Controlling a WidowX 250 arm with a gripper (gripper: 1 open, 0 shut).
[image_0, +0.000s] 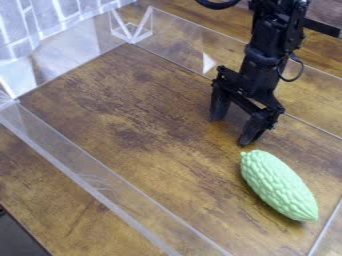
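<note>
The black gripper is low over the wooden board at the upper right, its fingers reaching down to the surface. Nothing is between its fingers. A pale green bumpy vegetable toy, shaped like a bitter melon, lies at the lower right, a little in front of the gripper and apart from it.
A clear plastic wall borders the wooden work surface, with further clear walls at the back and right. The left and middle of the surface are bare. A white patterned cloth shows at the top left.
</note>
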